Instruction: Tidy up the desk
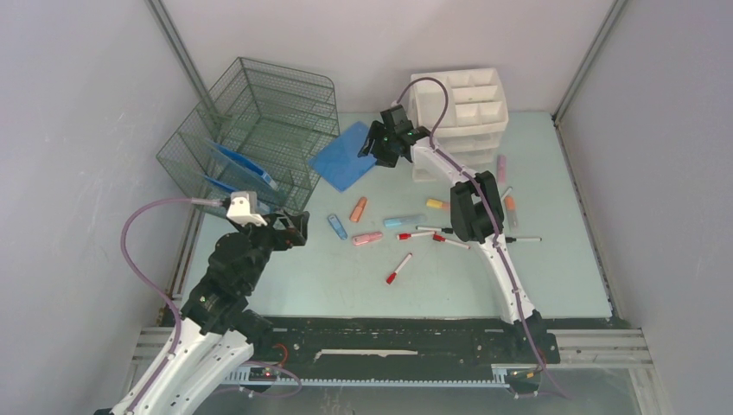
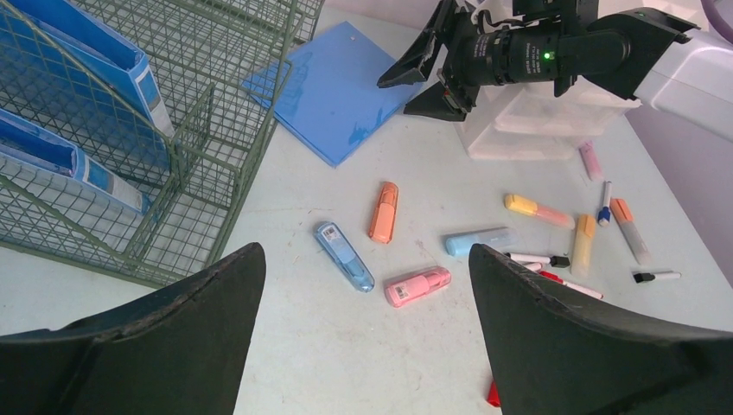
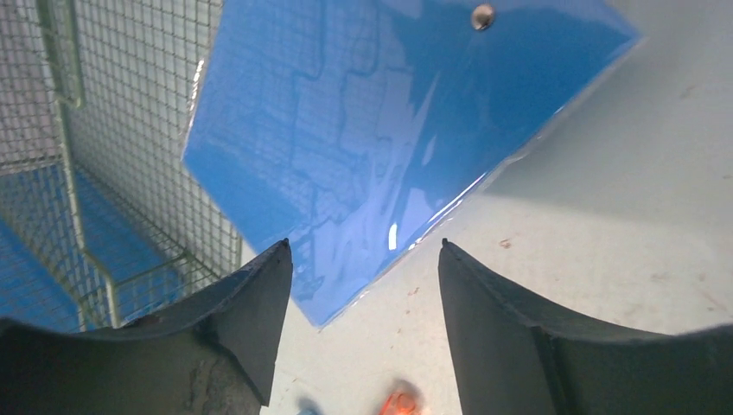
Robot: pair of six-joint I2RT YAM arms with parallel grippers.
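Note:
A blue folder [image 1: 339, 157] lies flat at the back of the desk beside the wire rack [image 1: 259, 130], which holds blue folders on its left side. My right gripper [image 1: 373, 147] is open just over that loose folder's right part, nothing between its fingers; the right wrist view shows the folder [image 3: 363, 138] ahead of the fingertips. My left gripper [image 1: 292, 229] hangs at the rack's front right, with empty space between its wide-apart fingers. Loose markers [image 1: 399, 268] and highlighters [image 1: 406, 220] lie across the middle and right of the desk, among small coloured items [image 2: 346, 255].
A white drawer organizer [image 1: 458, 104] stands at the back right, behind the right arm. The front of the desk [image 1: 328, 294] is mostly bare, as is the far right.

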